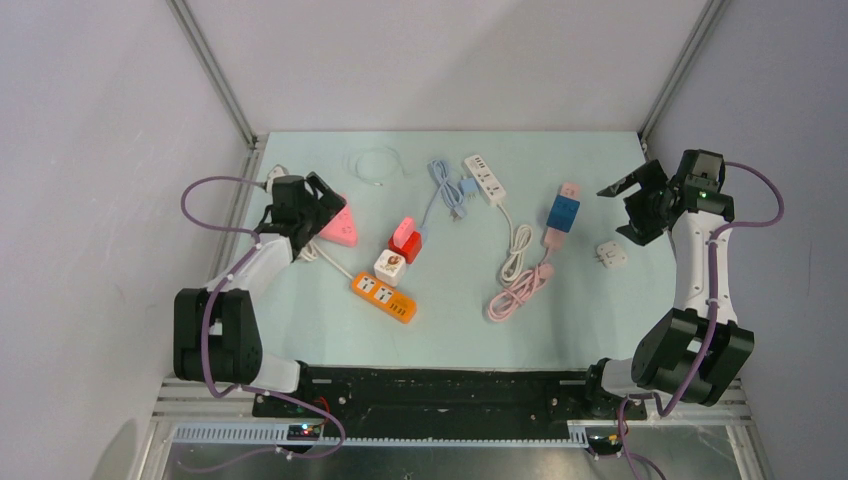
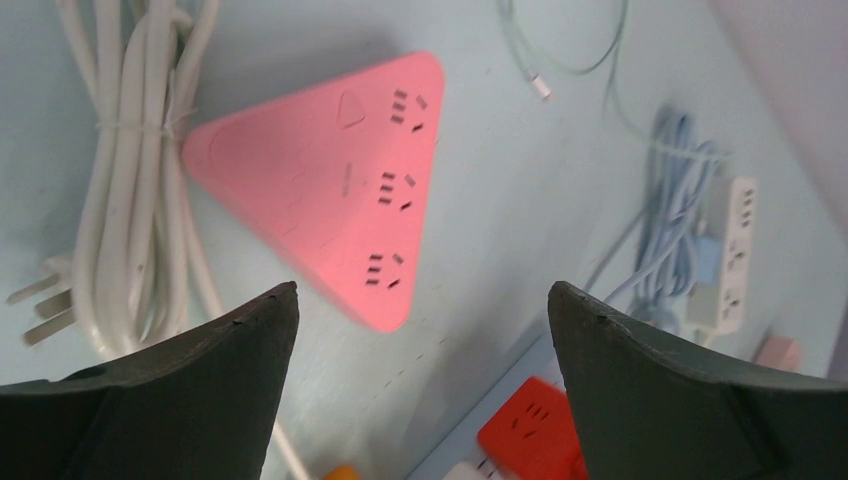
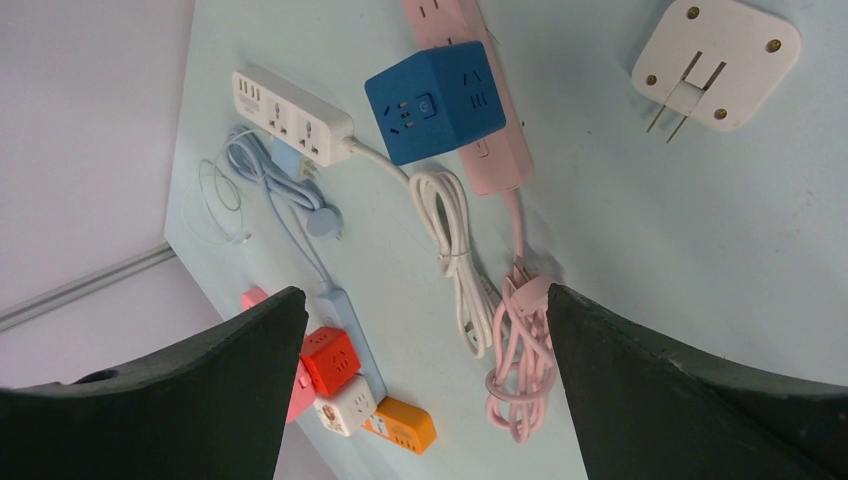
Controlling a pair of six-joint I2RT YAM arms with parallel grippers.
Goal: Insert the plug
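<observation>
A blue cube adapter (image 3: 430,105) rests on the pink power strip (image 3: 505,165), whose pink cord lies bundled beside it. My right gripper (image 1: 610,212) stands open to the right of that cube, empty. Over the table's left part, my left gripper (image 1: 335,200) is also open, close to the pink triangular block (image 2: 345,185). On the blue strip (image 1: 416,240), seen at its cord end, sit a pink plug (image 1: 404,232), a red cube (image 1: 405,247) and a white cube (image 1: 390,266). A white flat adapter (image 3: 715,65) lies free with its prongs exposed.
An orange power strip (image 1: 384,297) lies in front of the white cube. A white strip (image 1: 485,180) and bundled blue cord (image 1: 447,190) lie at the back. A thin clear cable (image 1: 376,165) is behind. The front middle is clear.
</observation>
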